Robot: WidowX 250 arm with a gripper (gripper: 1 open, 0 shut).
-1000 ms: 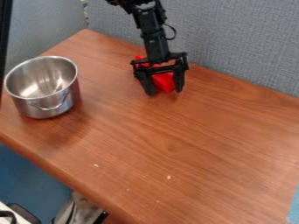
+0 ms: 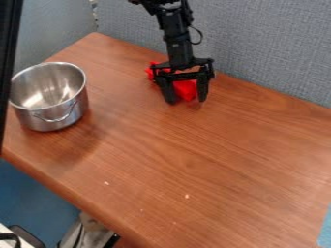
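Observation:
A red object [image 2: 185, 89] lies on the wooden table near its back, partly hidden by my black gripper [image 2: 185, 97], which is lowered over it with fingers on either side. Whether the fingers are closed on it I cannot tell. A steel pot [image 2: 48, 95] with a handle stands at the left edge of the table.
The wooden table [image 2: 195, 184] is clear across its middle, front and right. A grey padded wall [image 2: 272, 48] runs behind it, close to the gripper. The table's left edge drops away beside the pot.
The gripper has shifted very slightly to the right. The pot has not moved.

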